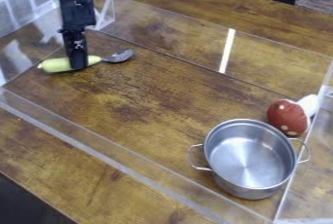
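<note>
My black gripper (77, 58) points down at the upper left, its fingertips shut on a pale yellow-green elongated object (56, 64) lying on the wooden table. A grey utensil head, like a spatula or spoon (119, 56), lies just to the right of the fingers; its handle is hidden or too small to tell.
A steel pot (250, 155) with two handles stands at the lower right, a red round object (286, 118) with a white item (310, 102) behind it. Clear low walls border the wooden surface (150, 106), whose middle is free.
</note>
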